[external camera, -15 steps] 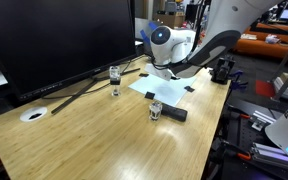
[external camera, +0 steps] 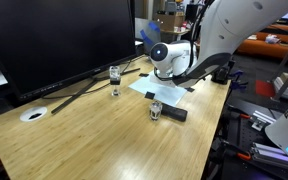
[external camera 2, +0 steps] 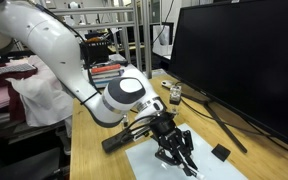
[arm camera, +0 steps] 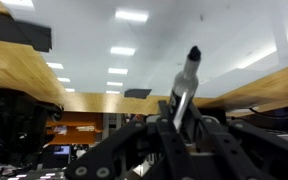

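A marker-like pen (arm camera: pixel 186 82) with a dark tip and a pale body stands out from my gripper in the wrist view; the fingers are shut on it. A glossy white sheet or board (arm camera: pixel 84 45) with ceiling-light reflections fills much of that view. In exterior view 1 the gripper (external camera: pixel 167 78) is low over this white sheet (external camera: pixel 144 85). In exterior view 2 the gripper (external camera 2: pixel 174 148) is above the sheet (external camera 2: pixel 216 170). Whether the pen's tip touches the surface, I cannot tell.
Dark pieces lie at the sheet's edges, one a black square (external camera 2: pixel 220 152). A long black object (external camera: pixel 172 113) and a small white-topped jar (external camera: pixel 155 110) stand near its front. A large monitor (external camera: pixel 64 45) is behind. The table's left side is clear.
My arm has come down and slightly toward the front in exterior view 1, bringing the gripper lower over the white sheet. The jar and black object have stayed put.
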